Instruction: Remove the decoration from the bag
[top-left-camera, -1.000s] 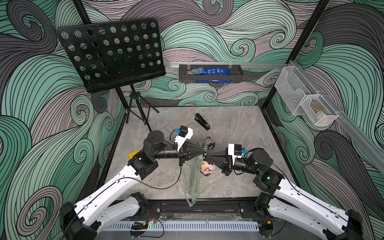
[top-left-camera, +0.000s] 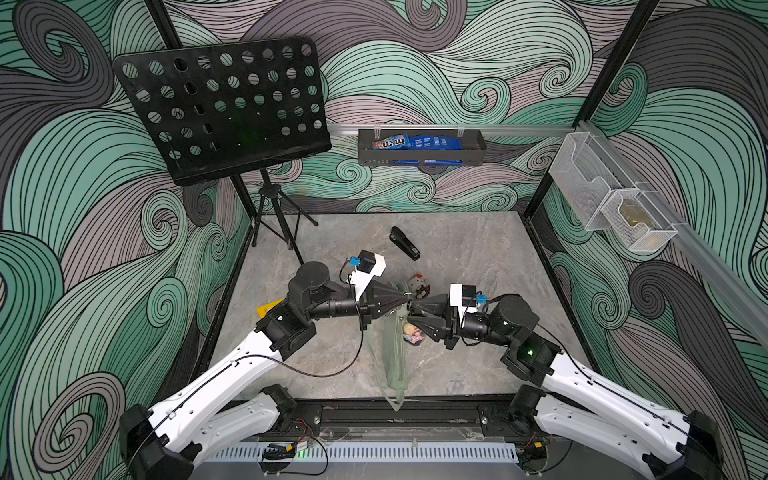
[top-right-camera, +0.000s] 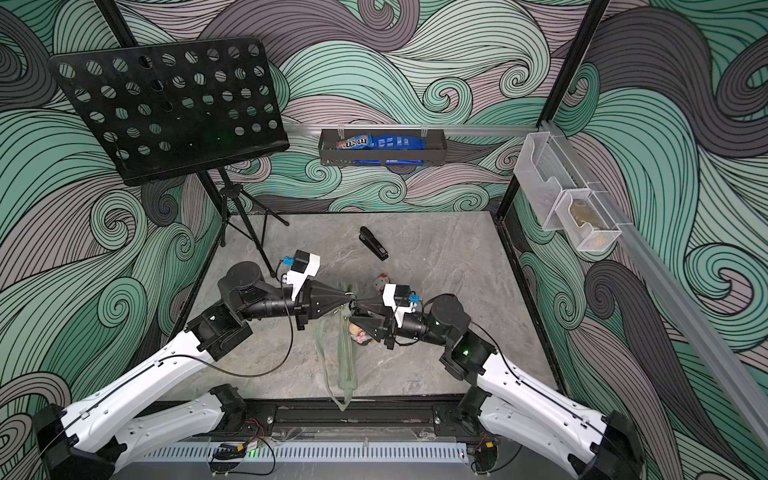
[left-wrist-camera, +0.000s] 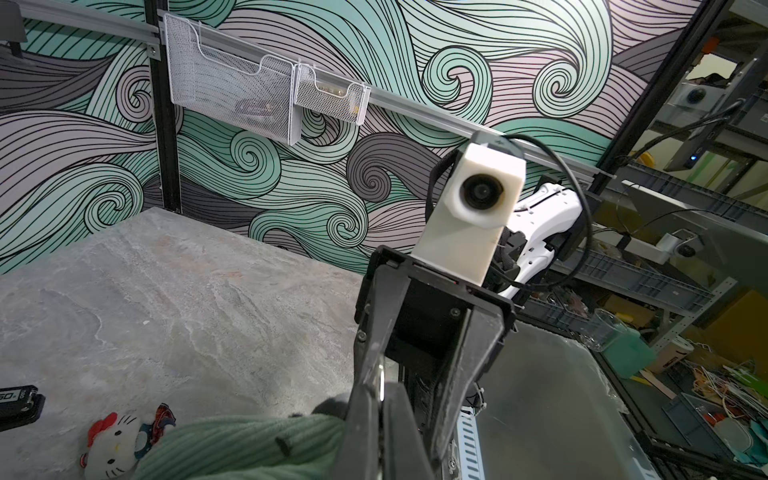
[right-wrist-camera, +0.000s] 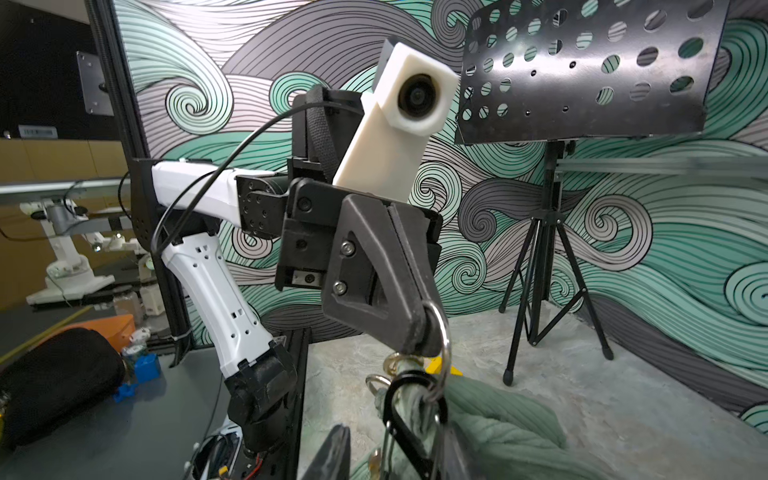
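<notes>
The green cloth bag (top-left-camera: 389, 360) lies lengthwise on the table below both grippers. My left gripper (top-left-camera: 409, 295) is shut on a thin metal ring (right-wrist-camera: 444, 344) at its fingertips. From the ring hangs a black carabiner clip (right-wrist-camera: 404, 432), close to brass-coloured fittings (right-wrist-camera: 397, 364) on the bag. My right gripper stands open, its fingers on either side of the clip. A plush doll (top-left-camera: 411, 333) lies beside the bag, partly hidden by the right gripper. Beyond it is a Hello Kitty plush (left-wrist-camera: 116, 448). How the plush decorations are joined to the bag is hidden.
A black stapler-like object (top-left-camera: 405, 243) lies farther back on the table. A yellow item (top-left-camera: 269, 307) is partly behind the left arm. The music stand (top-left-camera: 228, 112) rises at back left. Bare table (top-left-camera: 496, 248) shows at back right.
My right gripper has opened wider and shifted slightly left and up, covering more of the doll. The bag's near end has swung right. The left gripper stays in place.
</notes>
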